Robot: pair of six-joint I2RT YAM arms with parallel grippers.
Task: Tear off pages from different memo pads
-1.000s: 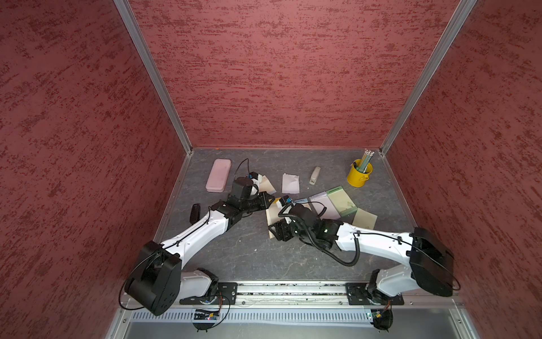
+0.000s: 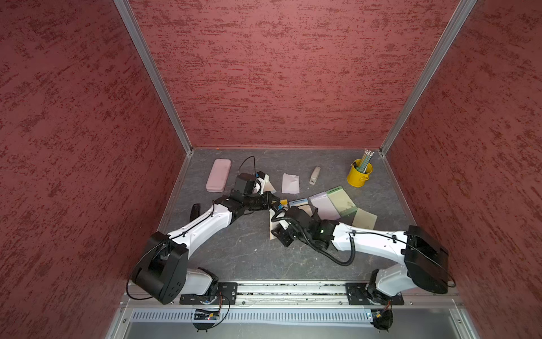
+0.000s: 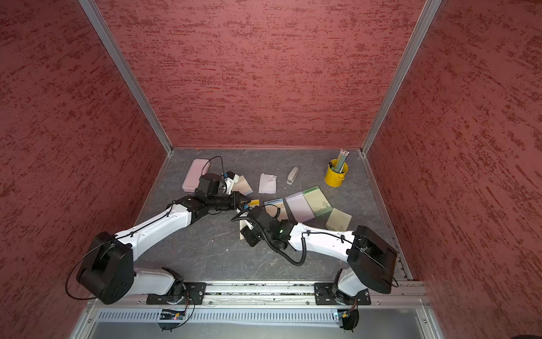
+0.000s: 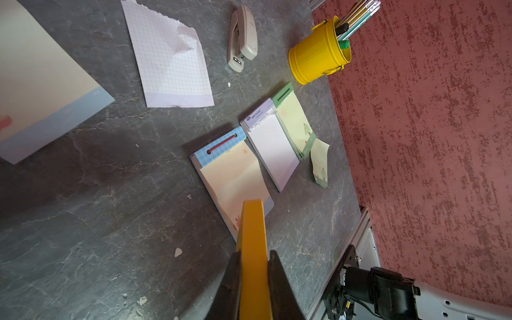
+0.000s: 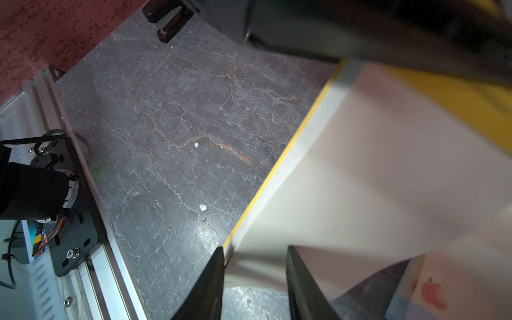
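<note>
A yellow-topped memo pad (image 4: 253, 250) stands upright in my left gripper, which is shut on it. In the right wrist view its pale top page (image 5: 346, 176) hangs with its lower end bent, separate from the yellow edge there. My right gripper is part open at that bent lower end; whether it touches the page I cannot tell. On the table lie a blue-checked pad (image 4: 219, 145), a lilac pad (image 4: 272, 144) and a green pad (image 4: 294, 117). Loose sheets are a gridded one (image 4: 170, 61), a cream one (image 4: 42, 80) and a pale green one (image 4: 320, 160).
A stapler (image 2: 314, 175) and a yellow pencil bucket (image 2: 359, 173) stand at the back right. A pink case (image 2: 218, 175) lies at the back left, with a dark object (image 2: 195, 212) below it. The table's front middle is clear. Both arms meet closely at the centre.
My left gripper has shifted slightly right with the pad. The right gripper has moved slightly left and turned at the pad. The loose sheets and the pads on the table look unmoved.
</note>
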